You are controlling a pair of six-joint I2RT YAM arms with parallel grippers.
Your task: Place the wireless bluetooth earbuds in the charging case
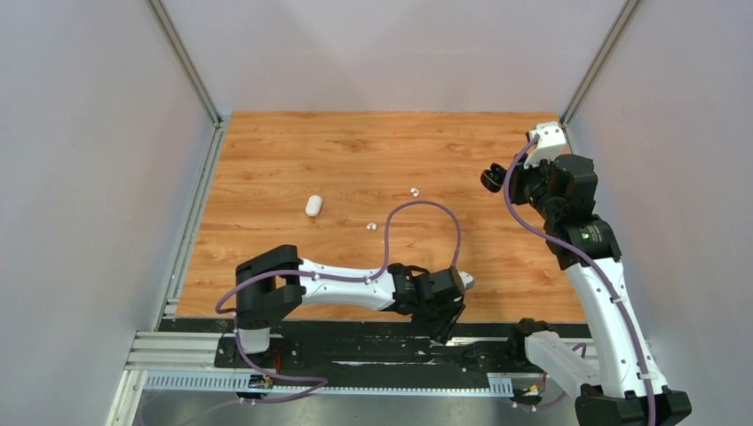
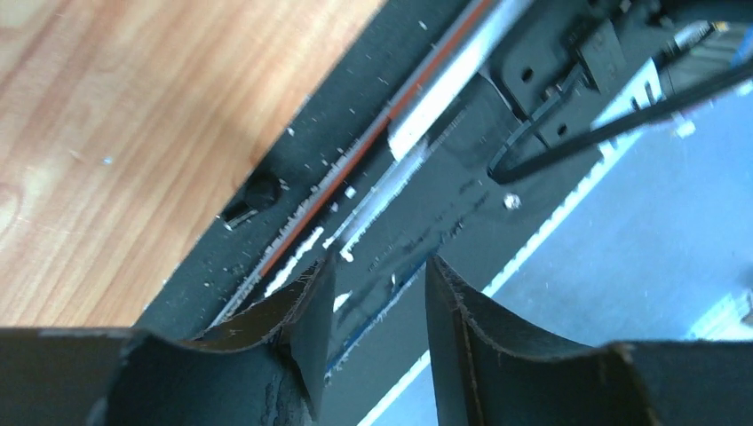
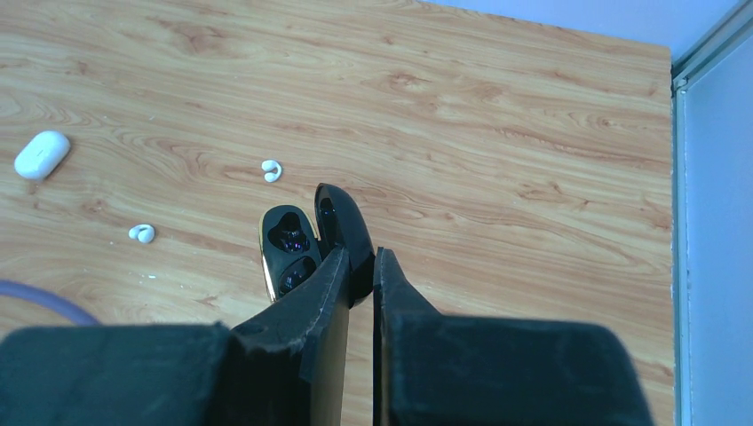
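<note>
A black charging case (image 3: 287, 232) stands open, its lid (image 3: 342, 211) raised. My right gripper is shut on it, at the right of the table in the top view. Dark glossy earbud shapes show inside; whether these are earbuds or empty wells, I cannot tell. Two small white earbuds (image 3: 272, 170) (image 3: 142, 232) lie apart on the wood, and a closed white case (image 1: 313, 206) rests farther left. Over the black front edge hangs my left gripper, its fingers apart with nothing between them.
Bare wood (image 1: 355, 151) fills the back of the tabletop. A purple cable (image 1: 426, 203) loops above the table from the left arm, and another (image 1: 568, 245) runs along the right arm. Metal rails and walls border the sides.
</note>
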